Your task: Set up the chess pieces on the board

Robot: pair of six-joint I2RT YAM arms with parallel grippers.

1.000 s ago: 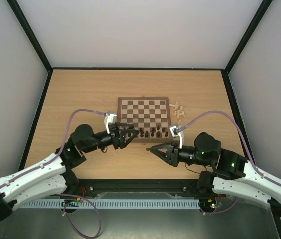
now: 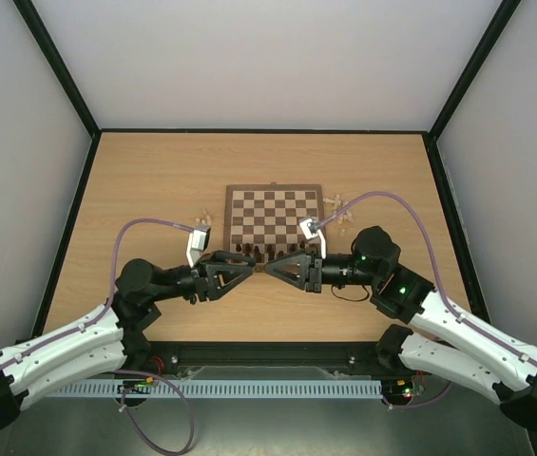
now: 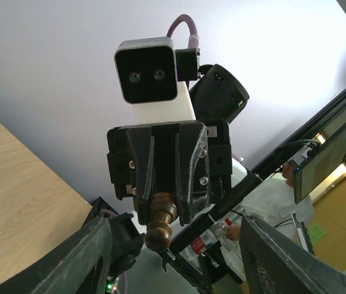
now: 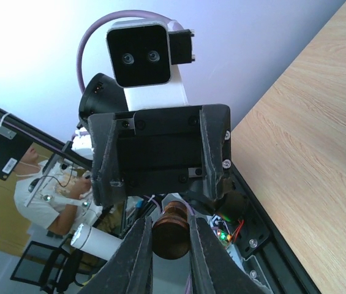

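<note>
The chessboard (image 2: 275, 209) sits mid-table, dark pieces along its near edge, partly hidden by the arms. In front of it the two grippers face each other. My right gripper is shut on a dark wooden chess piece (image 4: 174, 223), seen end-on in the right wrist view. My left gripper stands part open, its fingers either side of that piece's rounded end (image 3: 158, 237), which points toward it out of the right gripper; whether they touch it I cannot tell.
Pale pieces (image 2: 339, 211) lie loose right of the board, a few more (image 2: 203, 218) at its left. The back of the wooden table (image 2: 173, 161) is clear.
My right gripper has moved left and up in the top view with the piece, to meet the left one. My left gripper has moved slightly down and left.
</note>
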